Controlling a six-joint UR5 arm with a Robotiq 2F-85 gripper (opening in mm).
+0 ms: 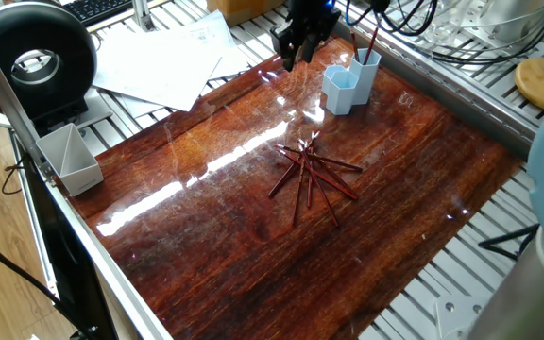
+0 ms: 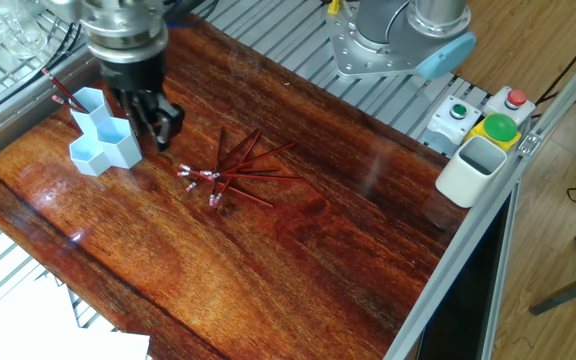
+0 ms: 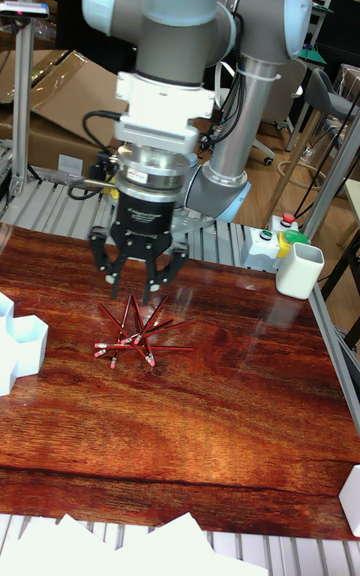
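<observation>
Several dark red pencils (image 1: 314, 179) lie crossed in a loose pile on the wooden board, their pale eraser ends bunched together. A pale blue holder of hexagonal cups (image 2: 118, 145) stands near the board's edge, and red pencils (image 2: 68, 100) poke up from one of its cups. My gripper (image 3: 132, 286) is open and points down, its black fingers spread with nothing visible between them. It hangs above the board, apart from the pile. In exterior view 2 the gripper (image 2: 160, 138) appears beside the holder, between it and the pile.
A white bin (image 1: 70, 161) sits at one board edge, and a white cup (image 2: 468, 172) stands near the red and green buttons (image 2: 458, 112). Paper sheets (image 1: 163, 61) lie off the board. Much of the board (image 2: 258, 280) is bare.
</observation>
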